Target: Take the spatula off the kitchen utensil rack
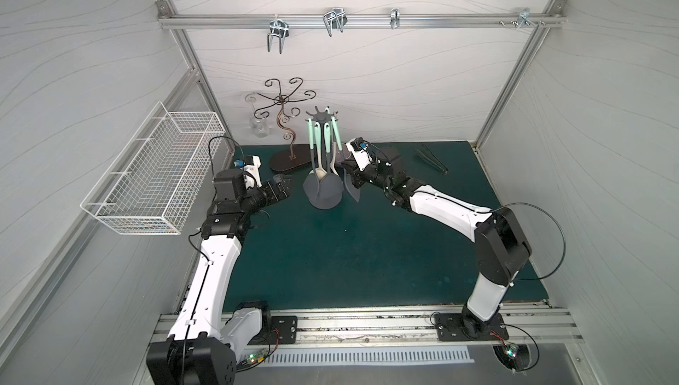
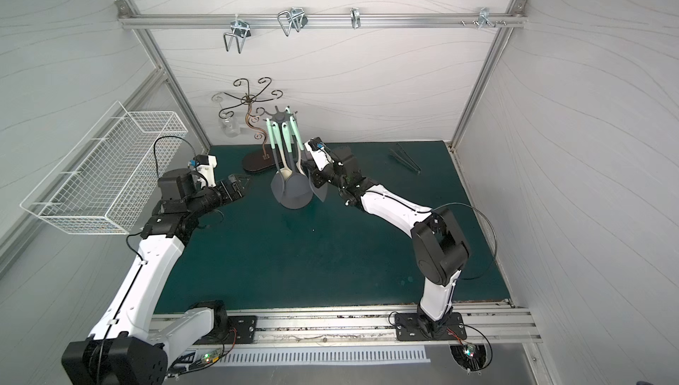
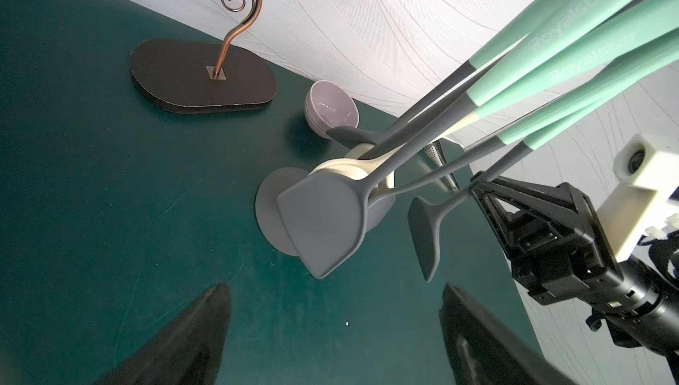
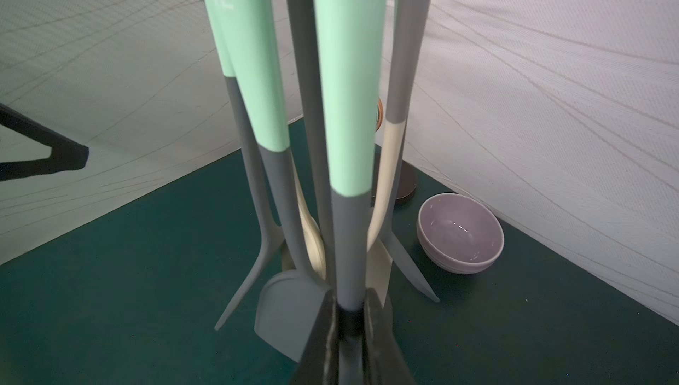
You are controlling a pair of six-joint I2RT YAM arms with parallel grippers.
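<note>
The kitchen utensil rack (image 1: 321,115) holds several green-handled utensils with grey or cream heads. In the left wrist view, a grey spatula (image 3: 425,233) hangs at the right of the bunch, with my right gripper (image 1: 348,173) shut on its grey shaft. Its head is tilted outward from the others. A broad grey turner (image 3: 318,219) hangs beside it. My left gripper (image 1: 283,185) stands open and empty to the left of the bunch.
A white wire basket (image 1: 116,223) is at the left. A scrollwork stand (image 3: 162,81) and a pink bowl (image 4: 459,233) are at the back. Tongs (image 1: 431,158) lie at the back right. The front middle of the table is clear.
</note>
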